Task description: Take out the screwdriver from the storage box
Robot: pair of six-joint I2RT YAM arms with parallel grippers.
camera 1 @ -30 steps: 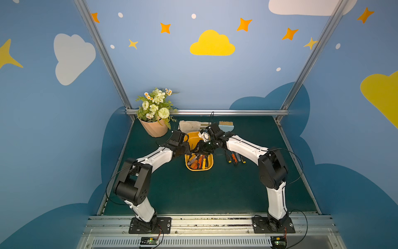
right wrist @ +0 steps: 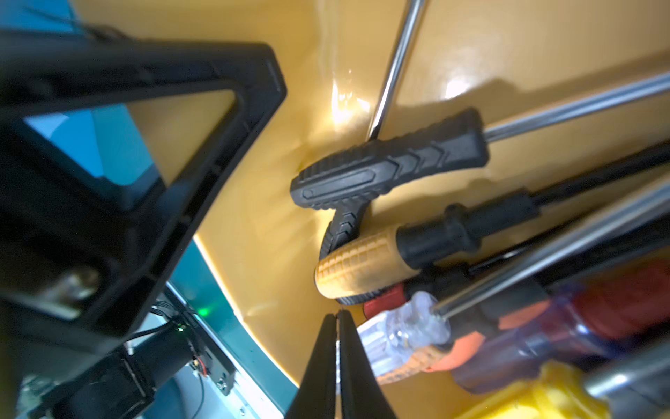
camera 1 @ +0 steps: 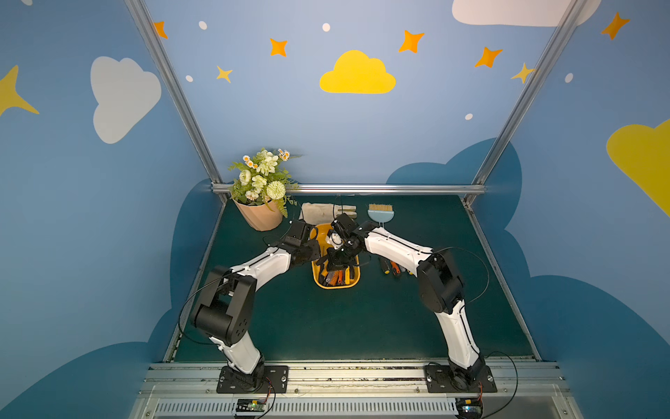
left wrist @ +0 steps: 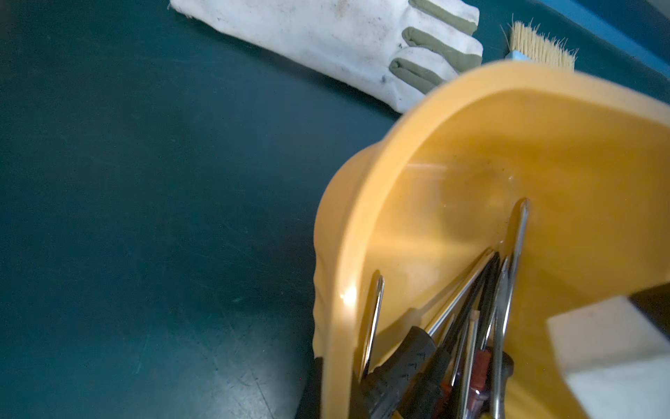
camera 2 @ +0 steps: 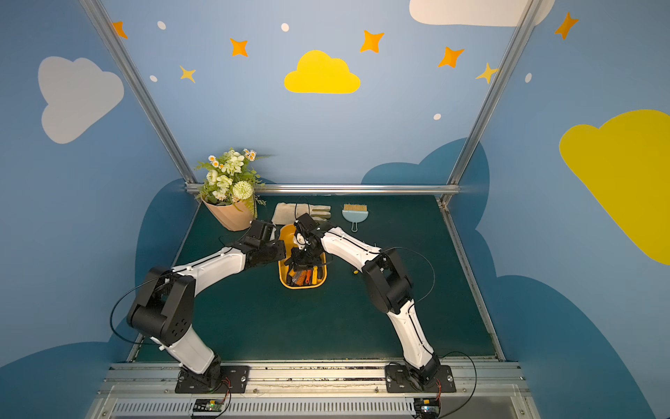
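The yellow storage box (camera 1: pixel 354 280) holds several screwdrivers, their handles gathered at its near end. At its left wall, my left gripper is shut on the rim (left wrist: pixel 342 300), one dark finger (left wrist: pixel 310 396) showing outside. My right gripper is inside the box, its narrow fingertips together and nothing seen between them. Close to those tips lie a clear-handled screwdriver (right wrist: pixel 391 342) and an orange-and-black handle (right wrist: pixel 366 262). A black handle (right wrist: pixel 391 164) rests farther off, across another black one. Whether the tips touch any handle I cannot tell.
Several tools (camera 1: pixel 396 266) lie on the mat right of the box, partly behind my right arm. Gloves (left wrist: pixel 328 35) and a blue hand brush (camera 1: pixel 381 213) are behind it. A flower pot (camera 1: pixel 259 215) stands back left. The front mat is clear.
The right arm has swung left, bringing its gripper farther over the box, toward the near-end handles. There my right gripper closed its fingers without getting hold of a screwdriver. The box has shifted very slightly. My left arm looks still.
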